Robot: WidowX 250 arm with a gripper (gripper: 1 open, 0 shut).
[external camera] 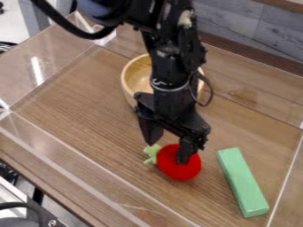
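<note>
My black gripper (168, 136) is open and low over a red round object with a green top, like a tomato or strawberry (182, 167). One finger reaches down over its upper right side, the other hangs to the upper left. Whether they touch it is unclear.
A tan bowl (133, 73) stands behind the arm, partly hidden. A light green bar (242, 181) lies at the right. The wooden table is clear at the left. A dark cable runs at the bottom left corner.
</note>
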